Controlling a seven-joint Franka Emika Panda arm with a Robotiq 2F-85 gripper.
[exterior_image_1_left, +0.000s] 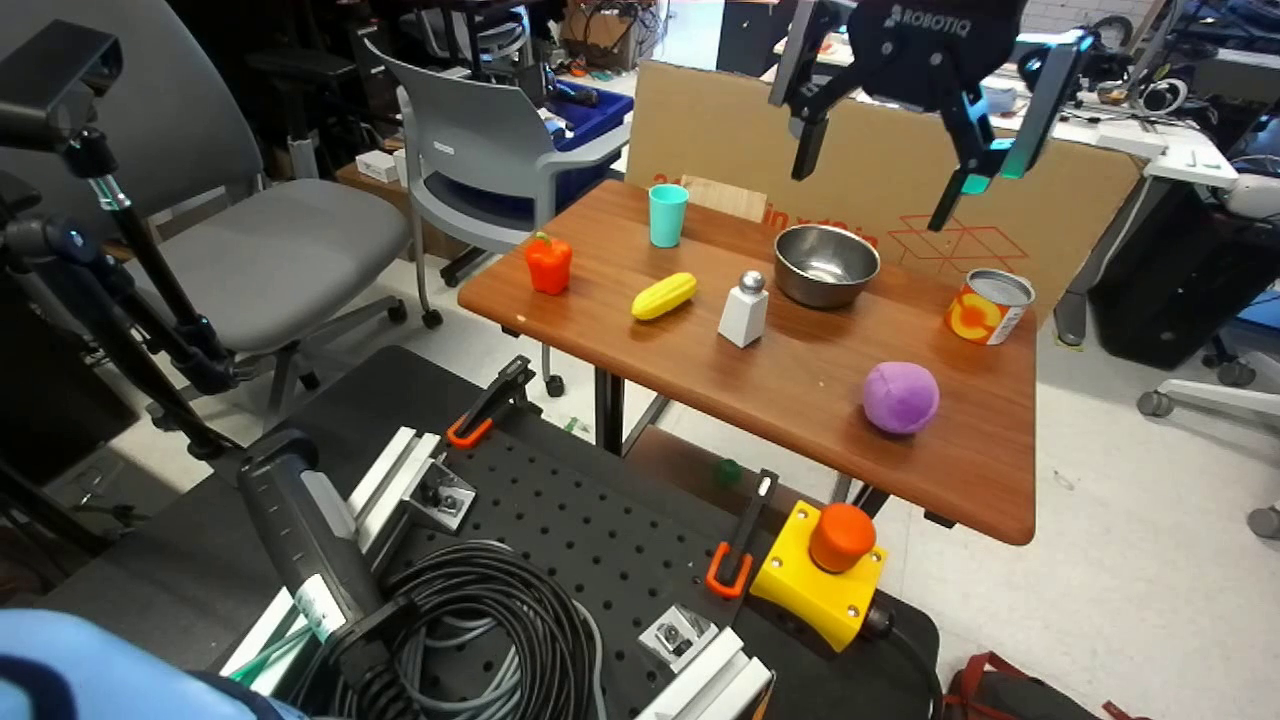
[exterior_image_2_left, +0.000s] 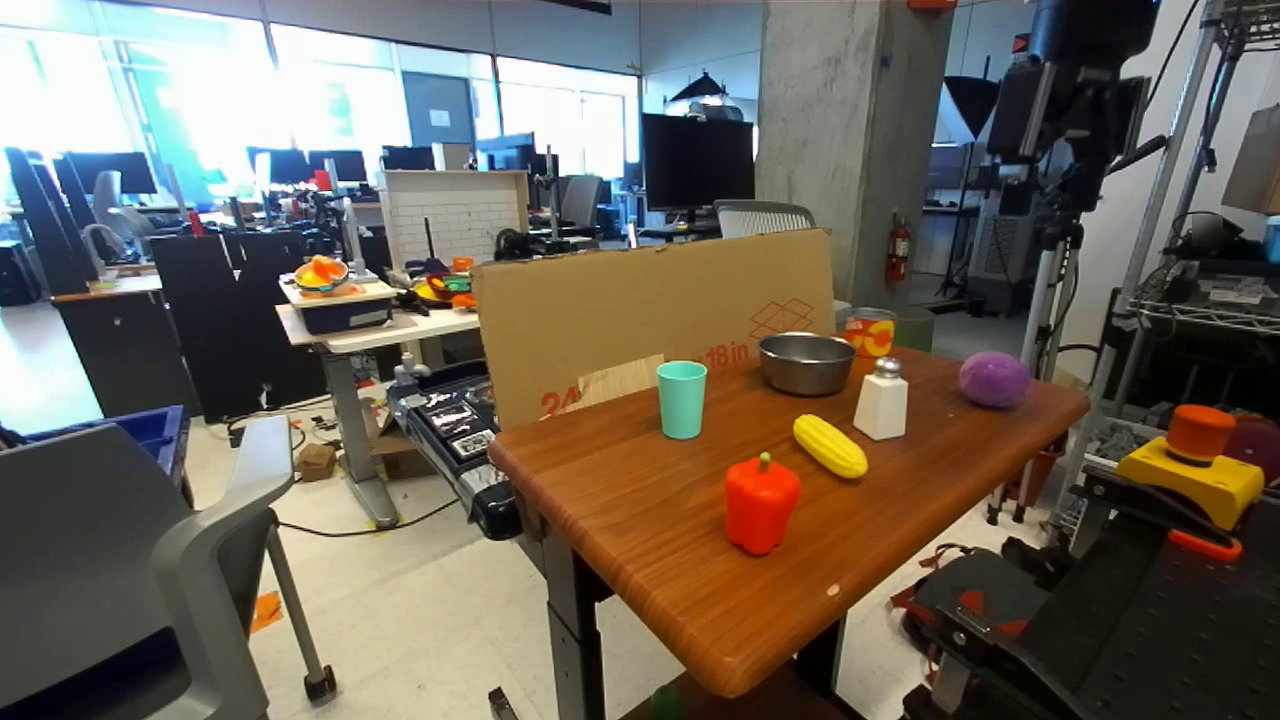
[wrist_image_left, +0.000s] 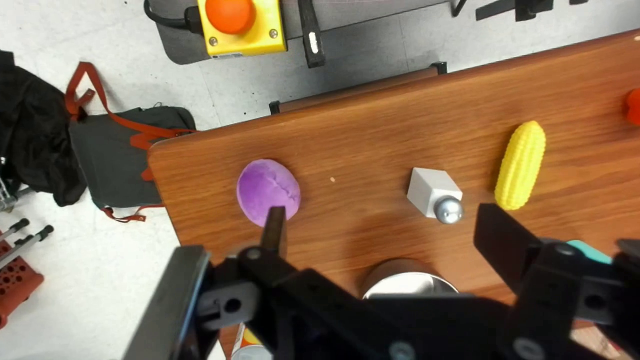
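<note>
My gripper hangs open high above the far right part of the table, its fingers wide apart and empty. In the wrist view a metal bowl lies partly hidden behind the gripper's body. A white shaker with a silver cap stands upright in front of the bowl. To its left lies a yellow corn cob, and a purple ball rests near the right front. A red pepper and a teal cup occupy the left end. A can with an orange label stands at the back right.
A cardboard sheet stands along the back of the wooden table. In front, on a black bench, sits a yellow emergency-stop box. Between shaker and purple ball the tabletop is clear.
</note>
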